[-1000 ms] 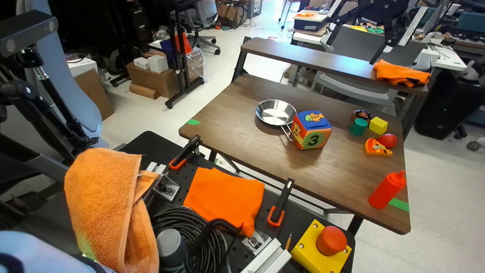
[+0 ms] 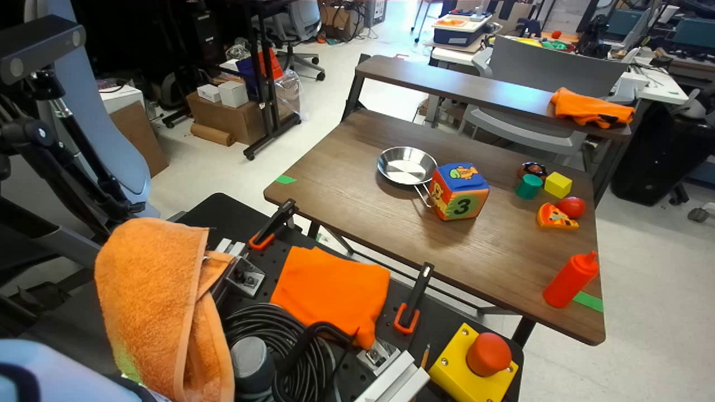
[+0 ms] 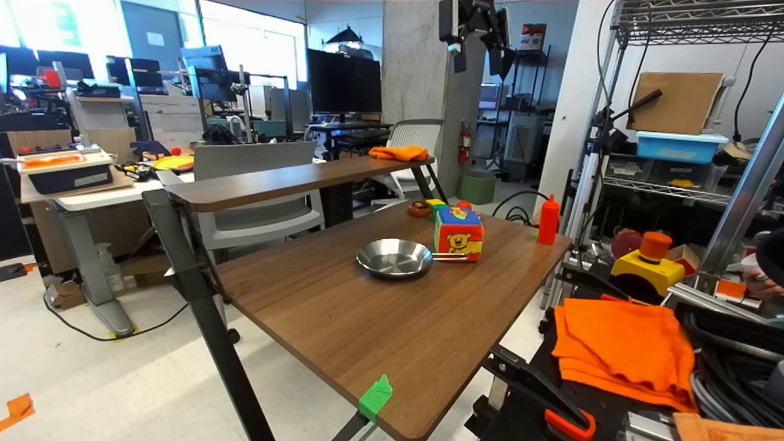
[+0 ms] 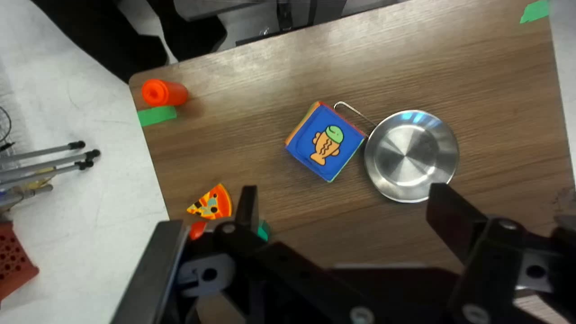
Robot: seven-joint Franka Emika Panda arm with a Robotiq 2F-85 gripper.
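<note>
Seen from above in the wrist view, my gripper stands open, its two fingers wide apart and nothing between them. In exterior view 2 the gripper (image 3: 481,65) hangs high above the table. A soft picture cube (image 2: 460,191) with a blue top (image 4: 325,141) sits near the table's middle. Beside it lies a shiny steel pan (image 4: 411,156), its wire handle (image 2: 423,195) running along the cube's side. A toy pizza slice (image 2: 557,218), a red ball-like toy (image 2: 571,207), a yellow block (image 2: 557,185), a green cylinder (image 2: 529,187) and a brown round item (image 3: 419,209) cluster toward one end.
An upright red squeeze bottle (image 2: 571,279) stands near a corner of the brown table (image 2: 348,181). A raised shelf (image 2: 462,86) runs along the far side, with an orange cloth (image 2: 591,107) on it. Wood around the pan is clear.
The objects on the table have not moved.
</note>
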